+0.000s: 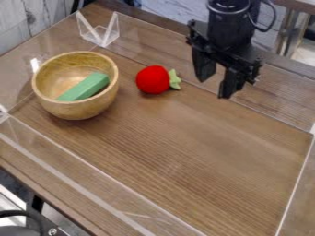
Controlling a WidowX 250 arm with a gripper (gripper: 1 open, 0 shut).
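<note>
A red round object with a green top (153,80) lies on the wooden table, right of a yellow bowl (58,83) that holds a green oblong item (84,85). The black gripper (219,74) is at the upper right, apart from the red object and to its right; whether its fingers are open or shut is unclear.
A clear V-shaped plastic piece (96,28) stands at the upper left. The lower and right parts of the table (172,175) are bare. Dark cables lie at the lower left edge.
</note>
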